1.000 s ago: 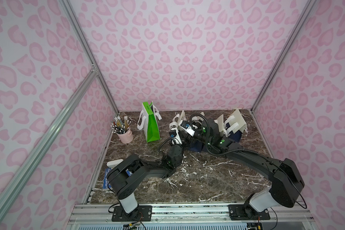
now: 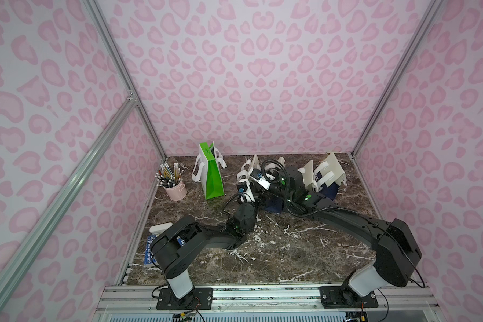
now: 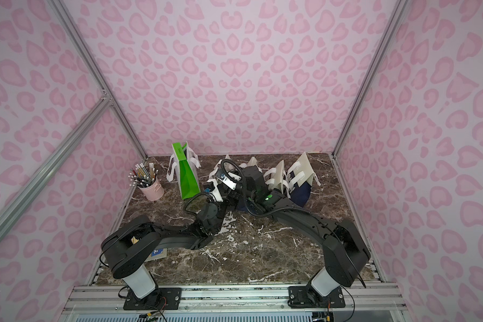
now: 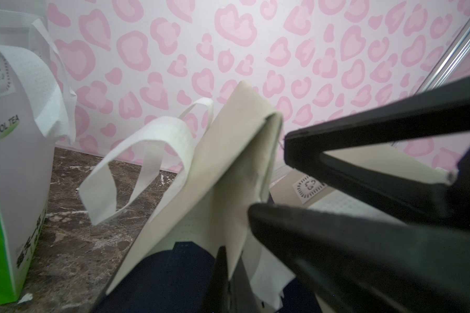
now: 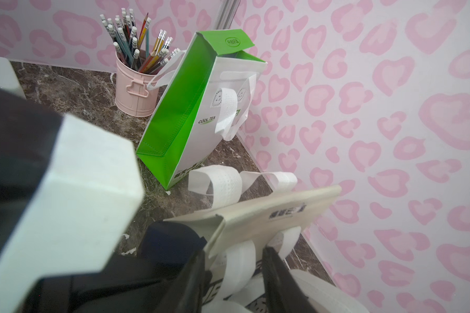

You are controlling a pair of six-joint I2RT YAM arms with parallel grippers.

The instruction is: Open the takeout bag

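A navy takeout bag with a beige top (image 4: 203, 193) and white handles (image 4: 164, 135) stands in front of the grippers. My left gripper is shut low on it, with the beige side panel narrowing down between the fingers. Beside that beige top, my right gripper stands part open. In the right wrist view, the right gripper's fingers (image 5: 277, 271) are spread, with the beige panel (image 5: 276, 211) and a white handle behind the gap. Both arms hide most of this bag in the top views; its beige edge (image 2: 255, 160) shows.
A green and white bag (image 2: 212, 171) stands to the left, beside a pink bucket of pencils (image 2: 175, 190). More beige and navy bags (image 2: 330, 170) stand at the right. A white object (image 2: 160, 228) lies at front left. The front middle of the table is clear.
My right arm has shifted slightly to the left, its elbow a little higher. The left arm and the standing bags look unchanged.
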